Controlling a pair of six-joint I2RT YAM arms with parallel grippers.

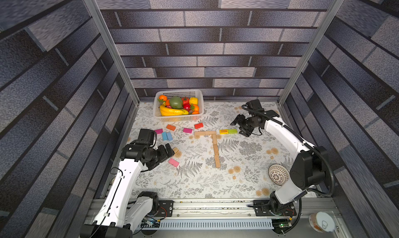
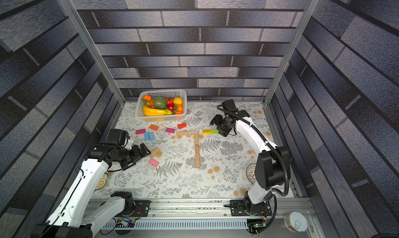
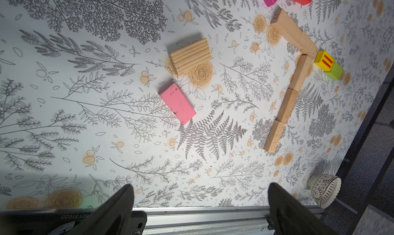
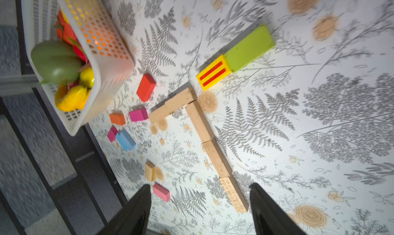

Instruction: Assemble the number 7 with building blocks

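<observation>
Wooden blocks form a 7 on the table: a short top bar (image 1: 202, 133) runs left to right, and a stem (image 1: 216, 152) of several blocks leads from its right end toward the front. In the right wrist view the bar (image 4: 172, 105) and stem (image 4: 208, 141) meet at a corner. My right gripper (image 1: 241, 127) is open and empty, above and right of the yellow block (image 4: 213, 72) and green block (image 4: 250, 47). My left gripper (image 1: 169, 150) hangs open near the pink block (image 3: 177, 103) and ridged wooden piece (image 3: 191, 56), holding nothing.
Red (image 1: 198, 125), magenta (image 1: 187, 130), orange (image 1: 170, 127) and blue (image 1: 167, 136) blocks lie left of the bar. A white fruit basket (image 1: 197, 115) stands at the back. A round woven bowl (image 1: 278, 174) sits front right. The table right of the stem is clear but for the yellow block, green block and bowl.
</observation>
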